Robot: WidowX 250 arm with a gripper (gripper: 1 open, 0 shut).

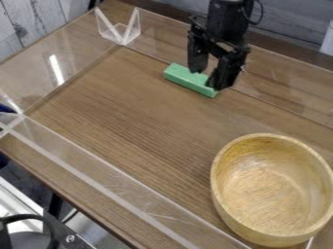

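Note:
My black gripper (216, 63) hangs in the upper middle of the camera view, open, over the right part of a green block (190, 80) that lies on the wooden table (117, 136). The gripper partly hides the block's right end; whether they touch I cannot tell.
A large round cream bowl (270, 190) fills the lower right. A clear plastic container (119, 29) stands at the upper left. Black cables or hardware lie at the lower left corner. The middle and left of the table are clear.

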